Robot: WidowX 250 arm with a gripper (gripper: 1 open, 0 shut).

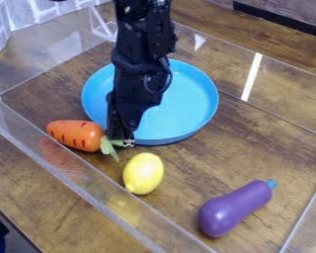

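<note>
My gripper [121,134] is lowered at the front left edge of the blue plate [190,104], just behind the green leaves of a toy carrot [76,133]. It is shut, with nothing clearly visible between its fingers; the tips are dark and partly hard to make out. The orange carrot lies on the wooden surface left of the gripper. A yellow lemon [143,173] lies in front of it, and a purple eggplant [235,208] lies at the front right.
Clear plastic walls border the wooden work area [267,138] at left, back and right. Bare wood is free to the right of the plate and at the front left.
</note>
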